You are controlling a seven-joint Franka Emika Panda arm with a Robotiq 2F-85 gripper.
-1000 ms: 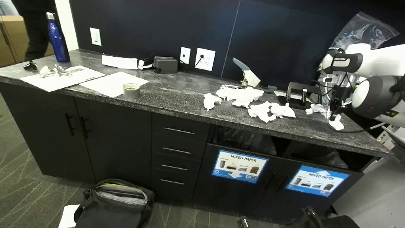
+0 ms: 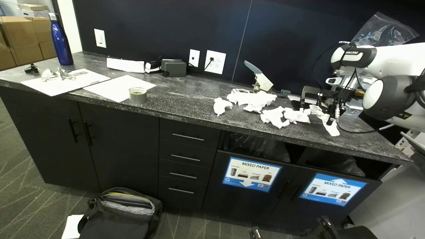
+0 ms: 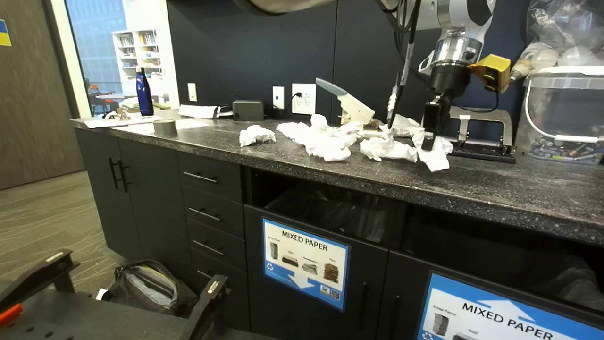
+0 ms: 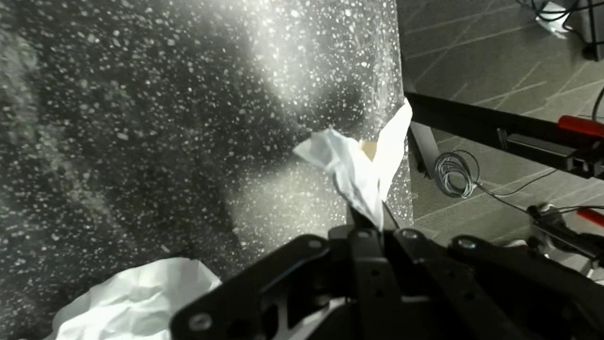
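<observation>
My gripper is shut on a crumpled piece of white paper, low over the right part of the counter. In the wrist view the paper pokes out beyond the dark fingers in two pointed flaps. From the second exterior side, it hangs by the fingertips, close to the counter top; whether it touches is unclear. More crumpled white paper lies in a row to the left, and one wad shows at the lower left of the wrist view.
Behind the gripper stands a black hole punch, with a lidded bucket at right. A pale stapler-like tool stands behind the papers. Below the counter are open slots above "MIXED PAPER" signs. The counter's middle left has a roll of tape, a white sheet and a dark box on it.
The gripper has moved left along the counter with the paper between its fingers. The paper wad nearest the gripper has shifted left too; the others lie where they were. A person at the far left has gone from view.
</observation>
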